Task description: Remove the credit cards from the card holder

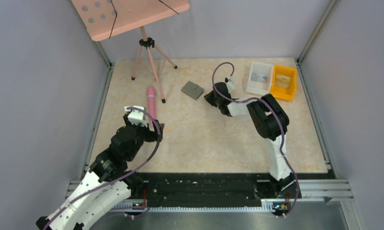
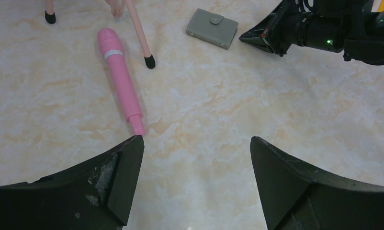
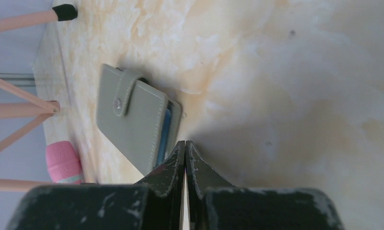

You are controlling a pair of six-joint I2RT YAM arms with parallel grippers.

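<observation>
A grey card holder [image 1: 192, 89] lies flat on the table with its snap strap fastened. In the right wrist view, the card holder [image 3: 132, 115] shows a blue edge inside its near opening. My right gripper is shut, its fingertips meeting with nothing between them; the holder is outside them, just beyond and to the left. From the left wrist view, a small gap of bare table separates the holder [image 2: 212, 28] from the right gripper. My left gripper stands open and empty, well away at the near left.
A pink cylinder [image 1: 151, 101] lies between the left gripper and the pink tripod [image 1: 151, 62]. At the back right stand a white bin [image 1: 259, 87] and a yellow bin [image 1: 282, 94]. The table's middle [image 1: 204, 139] is clear.
</observation>
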